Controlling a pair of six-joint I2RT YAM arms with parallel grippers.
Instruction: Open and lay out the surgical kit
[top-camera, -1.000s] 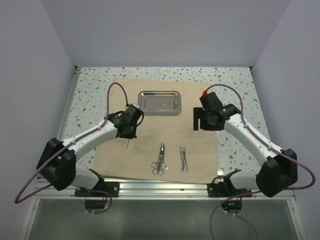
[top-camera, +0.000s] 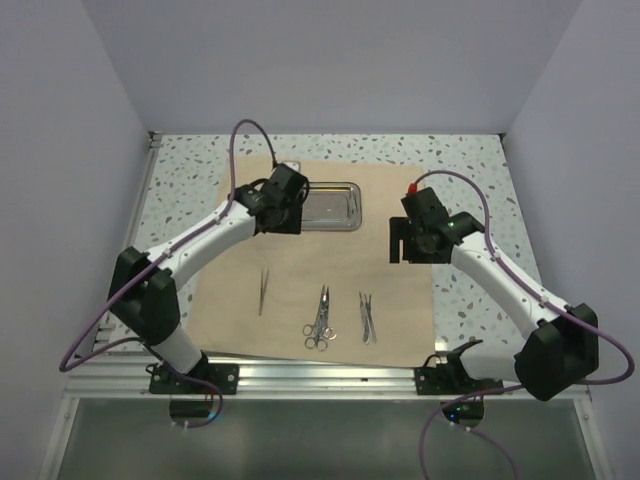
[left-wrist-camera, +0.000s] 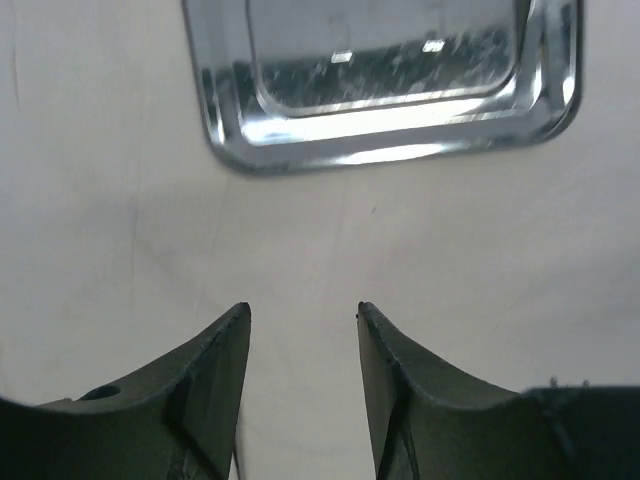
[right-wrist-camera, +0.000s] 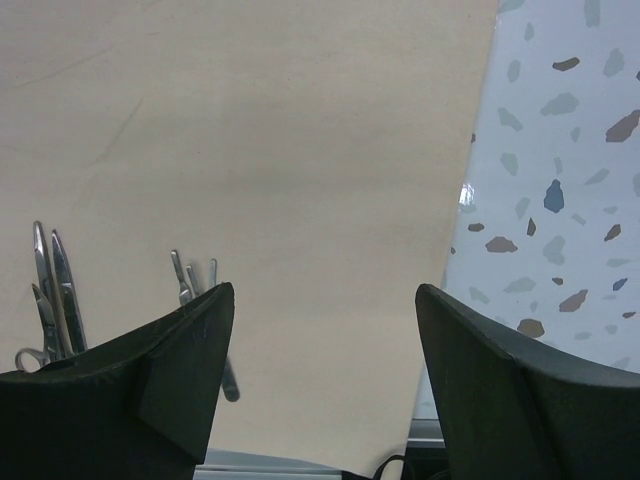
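Note:
The steel tray (top-camera: 330, 222) sits at the back of the beige cloth (top-camera: 390, 290); a thin instrument lies at its right inside. My left gripper (top-camera: 283, 228) stands open over the tray's left front; its wrist view shows empty fingers below the tray (left-wrist-camera: 380, 145). One thin instrument, a pair of tweezers, lies at left front, scissors (top-camera: 322, 325) in the middle, several slim instruments (top-camera: 367, 320) right of them. My right gripper (top-camera: 408, 250), open with nothing between its fingers, hangs over the cloth's right edge; its wrist view shows scissors (right-wrist-camera: 65, 290) and slim instruments (right-wrist-camera: 230, 385).
Speckled table (top-camera: 470, 160) borders the cloth on the back and sides. The cloth's right-middle area is bare. A metal rail (top-camera: 300, 365) runs along the front edge.
My left gripper rose from the thin left-front instrument back toward the tray, leaving it lying on the cloth. My right gripper is nearly still.

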